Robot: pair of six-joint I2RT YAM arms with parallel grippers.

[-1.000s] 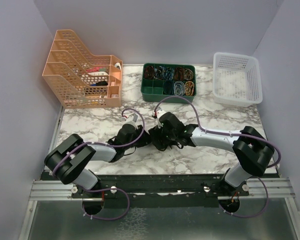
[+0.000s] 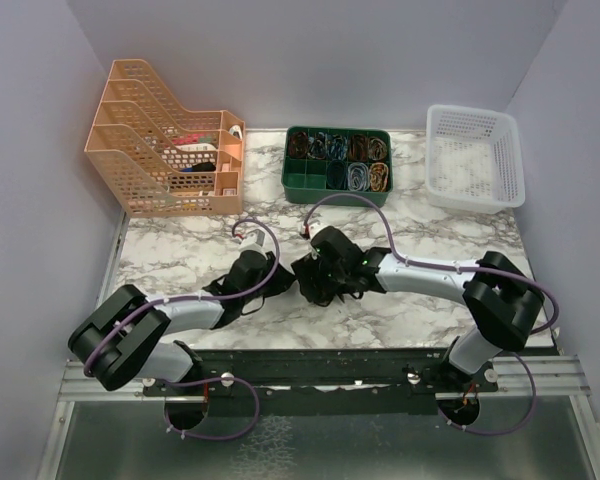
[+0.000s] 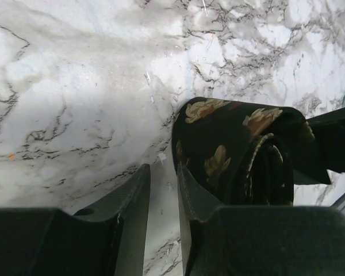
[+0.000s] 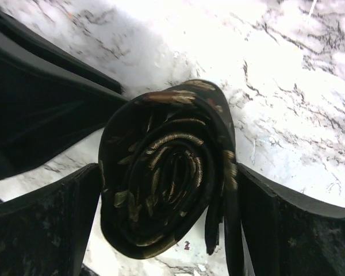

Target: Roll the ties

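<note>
A dark tie with brown-gold leaf pattern stands rolled in a coil [image 4: 161, 149] on the marble table in the right wrist view, a loose strip down its right side. My right gripper is open around the coil, a finger on either side. In the left wrist view the tie [image 3: 213, 132] lies just beyond the fingertips of my left gripper, which stand a little apart with nothing visible between them. In the top view both grippers meet over the table's middle, largely hiding the tie.
A green divided box [image 2: 318, 187] of rolled items stands at the back centre, a peach organizer [image 2: 130, 160] back left, a white basket [image 2: 473, 190] back right. The marble table is clear on either side of the arms.
My left arm has shifted slightly left and toward the near edge, away from the right gripper. The right arm has moved only slightly.
</note>
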